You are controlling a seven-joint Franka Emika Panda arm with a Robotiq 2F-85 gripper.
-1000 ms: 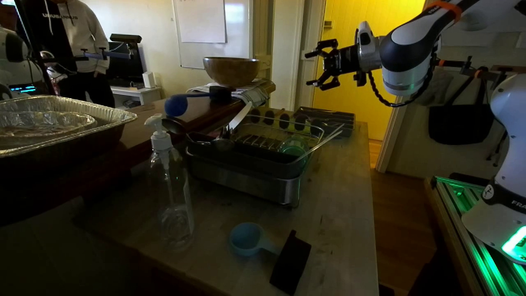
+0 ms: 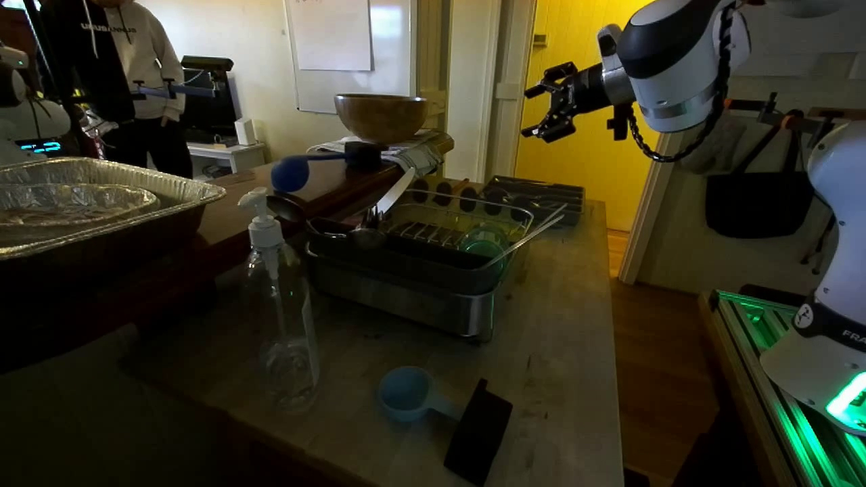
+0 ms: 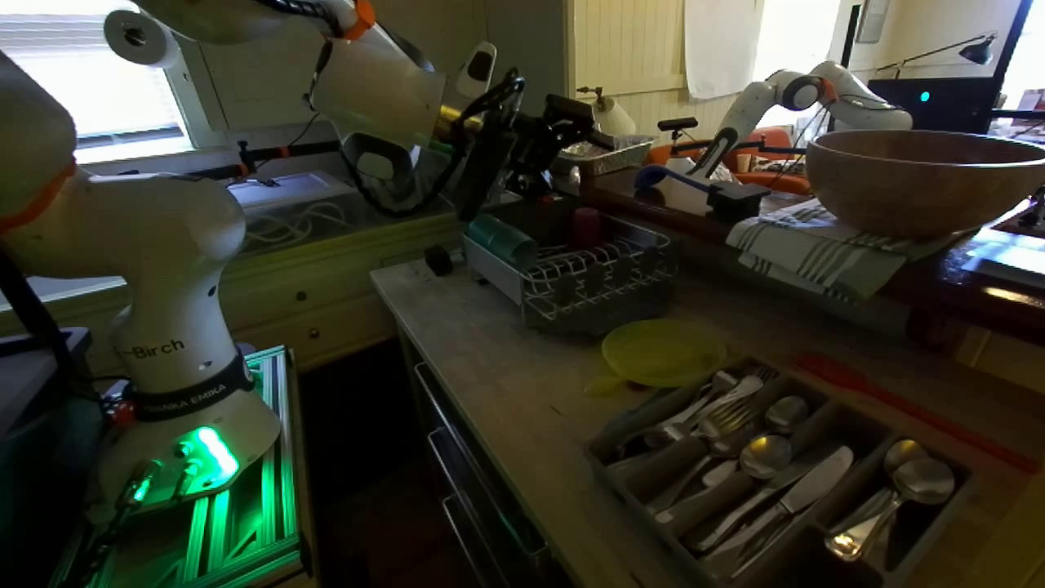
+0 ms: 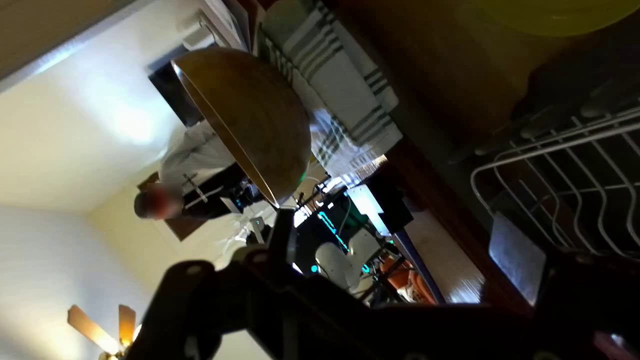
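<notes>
My gripper hangs in the air, high above the right side of the counter in the first exterior view, its fingers spread wide with nothing between them. Below it and to the left stands the dish rack, holding a green cup and some utensils. In the second exterior view the rack also holds a red cup. A wooden bowl rests on a striped towel on the raised ledge. The wrist view shows the bowl tilted by the camera's angle, well apart from my dark fingers.
A cutlery tray and a yellow plate lie on the counter, with a red utensil nearby. Towards the other end stand a pump bottle and a blue scoop. Foil pans sit at the left.
My gripper has moved slightly right in the first exterior view and its wrist has tilted, the fingers now pointing a little downward. It stays open. The counter objects have not moved.
</notes>
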